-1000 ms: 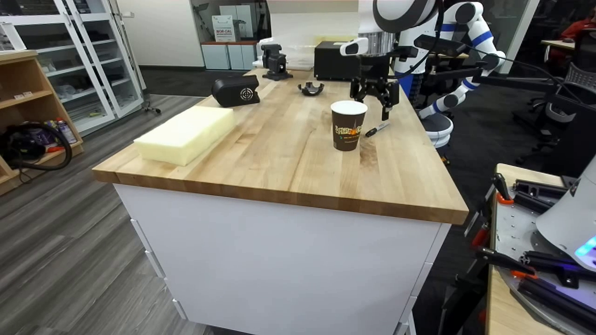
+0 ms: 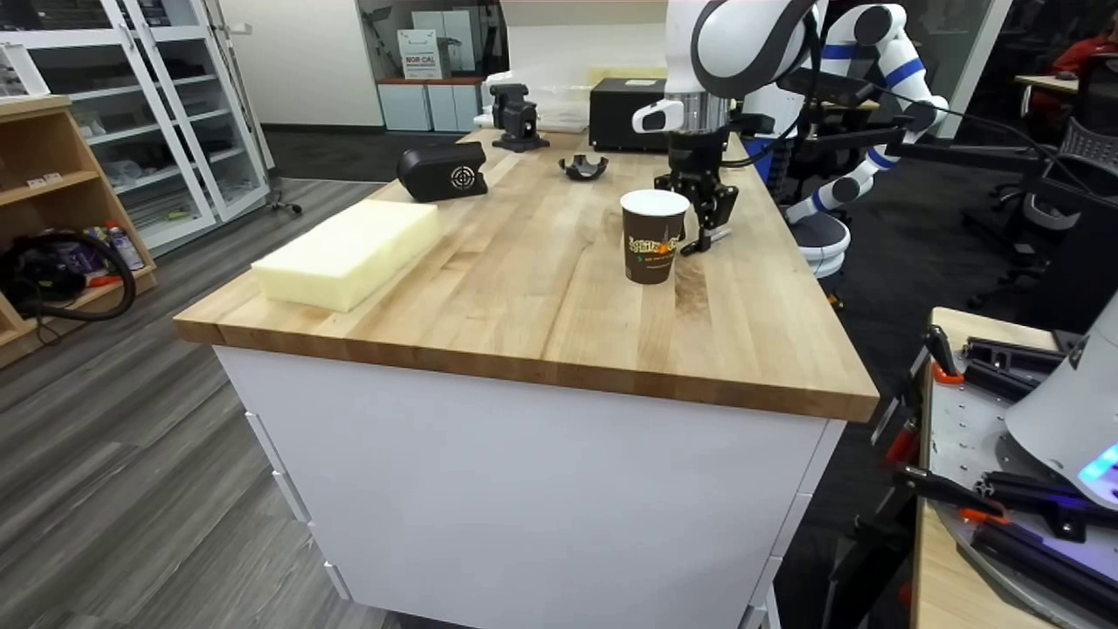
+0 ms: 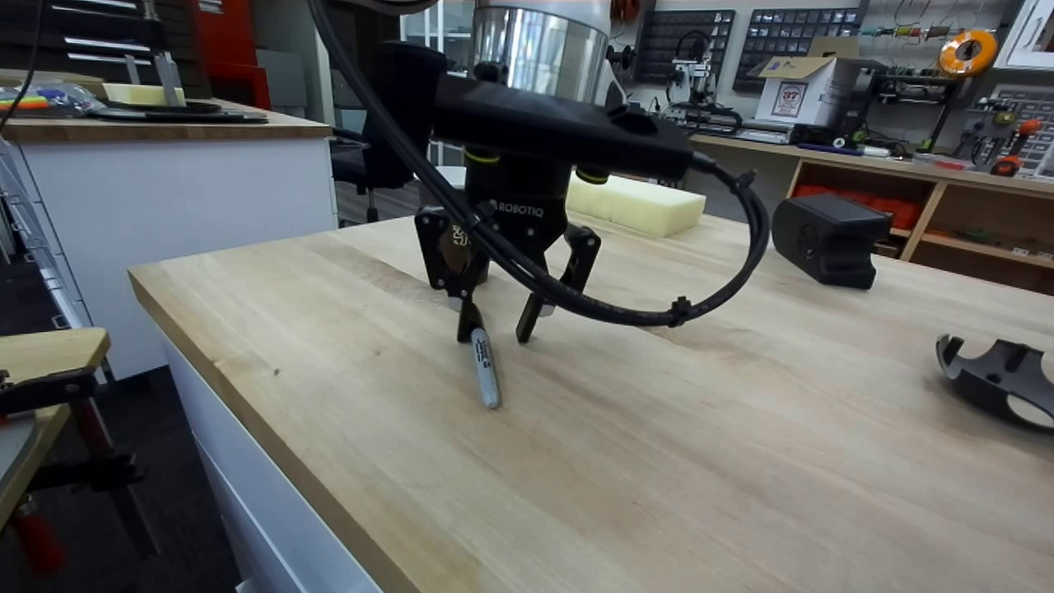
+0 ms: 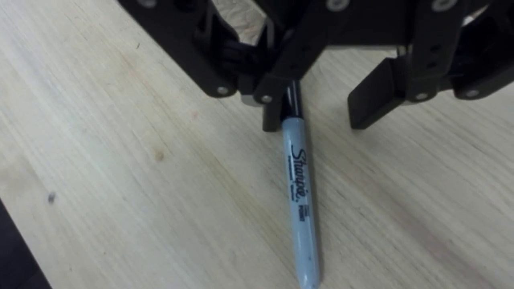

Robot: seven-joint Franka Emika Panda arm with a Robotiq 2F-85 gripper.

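Observation:
A grey Sharpie marker (image 4: 301, 192) with a black cap lies on the wooden tabletop. My gripper is down at the table around the marker, part open. In the wrist view the left finger (image 4: 272, 118) is right beside the marker near its cap, while the right finger (image 4: 368, 103) stands apart from it across bare wood. Exterior view 2 likewise shows the marker (image 3: 485, 367) close against one fingertip of my gripper (image 3: 496, 336), with a gap to the other. The cap's far end is hidden behind the finger linkage.
A brown paper cup (image 2: 650, 246) stands close to the gripper. The yellow foam block (image 2: 351, 255), a black speaker-like object (image 2: 442, 173) and a curved black part (image 2: 583, 167) lie farther off. Table's right edge is near; its front middle is clear.
My gripper has come down from above the table to the marker and its fingers are closer together. The cup and marker appear in the same places.

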